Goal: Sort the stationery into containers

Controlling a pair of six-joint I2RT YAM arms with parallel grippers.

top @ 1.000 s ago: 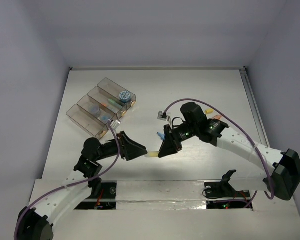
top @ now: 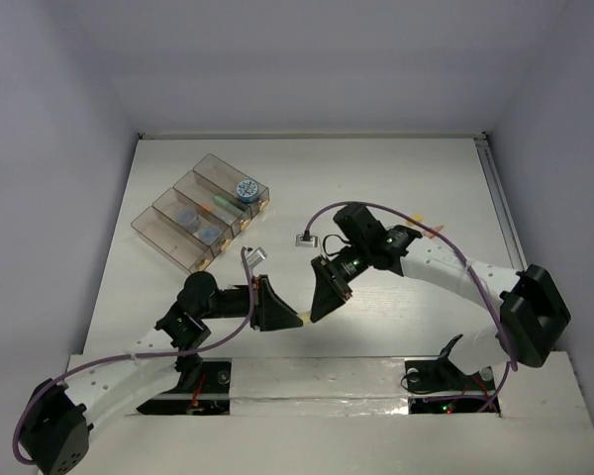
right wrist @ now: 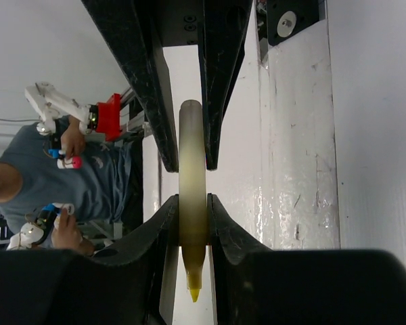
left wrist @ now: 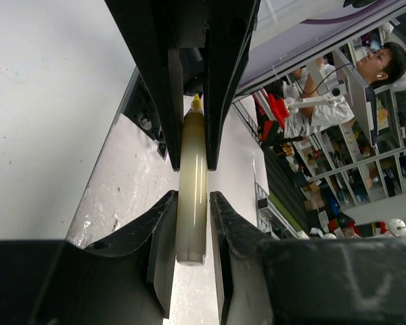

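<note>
A pale yellow-tipped marker point(left wrist: 191, 203) spans the space between my two grippers, which meet low in the middle of the top view. My right gripper point(top: 319, 313) is shut on it. My left gripper point(top: 291, 320) is round the marker's other end; in the left wrist view its fingers stand close on either side, whether gripping I cannot tell. A clear container point(top: 153, 236) with four compartments stands at the upper left, holding a blue round item point(top: 247, 190), a green item point(top: 227, 205) and other small things.
Small yellow and orange pieces point(top: 433, 231) lie at the right, partly behind my right arm. The back of the table is clear to the right of the container. The front edge with its metal strip point(top: 317, 381) lies just below the grippers.
My left gripper has moved right and down onto the marker's free end. My right arm has shifted left with the marker in its grip.
</note>
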